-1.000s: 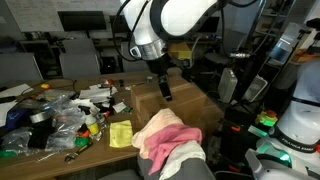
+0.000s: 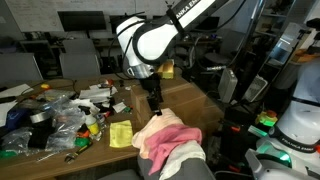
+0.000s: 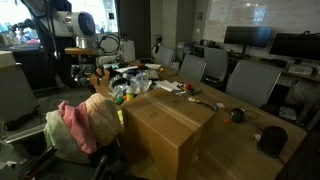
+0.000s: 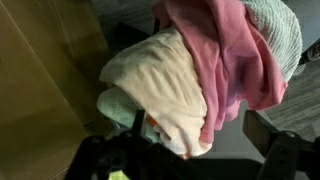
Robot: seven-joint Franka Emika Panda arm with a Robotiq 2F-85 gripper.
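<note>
My gripper is open above a pile of cloths, its two fingers spread wide and nothing between them. In the wrist view a cream cloth lies across the middle, with a pink cloth on its right. A light grey textured cloth shows at the upper right, and a pale green one peeks out at the left. From exterior view 2, the gripper hangs clear above the pink cloth and the cream cloth.
A large cardboard box stands beside the pile. On the wooden table are a yellow cloth, bottles, clear plastic bags and other clutter. An office chair stands behind the table.
The arm has come lower, and its gripper is closer to the cloth pile. The cloths look unmoved.
</note>
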